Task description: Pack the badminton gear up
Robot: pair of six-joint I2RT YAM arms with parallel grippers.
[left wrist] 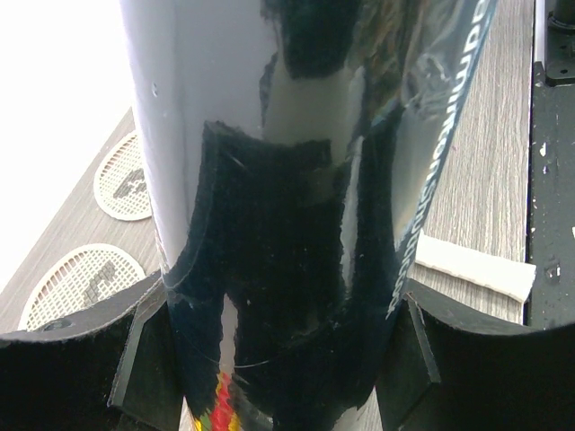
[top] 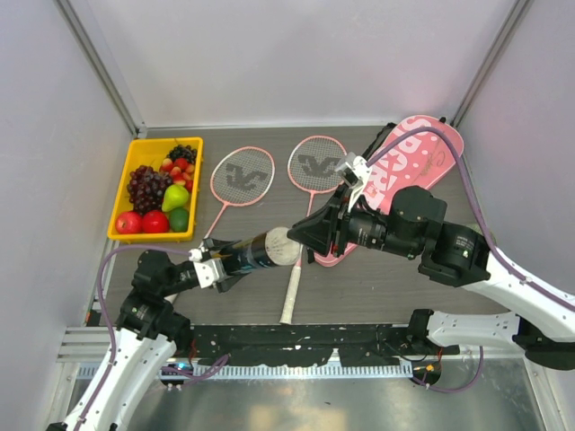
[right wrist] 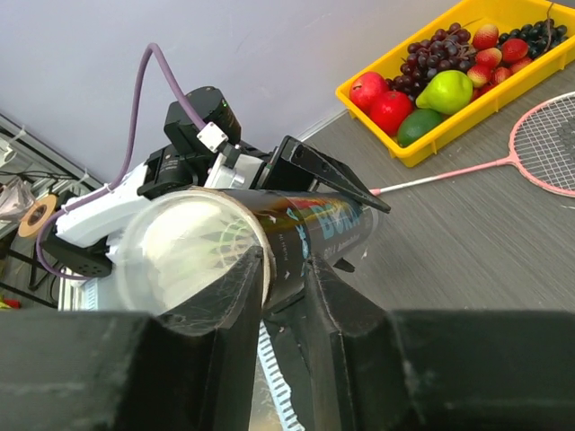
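A dark shuttlecock tube (top: 254,253) is gripped by my left gripper (top: 222,269); in the left wrist view its glossy body (left wrist: 278,215) fills the space between the fingers. My right gripper (top: 310,235) is at the tube's white end (right wrist: 184,251), its fingertips close together over the rim; whether they hold it cannot be told. Two pink rackets lie on the table, one with its head (top: 243,177) left of the other (top: 317,164). A pink racket bag (top: 422,157) lies at the back right, partly under the right arm.
A yellow basket of fruit (top: 118,220) stands at the left, beside the left racket. Grey table (top: 225,305) shows bare at the front, around the racket handles. Walls bound the back and sides.
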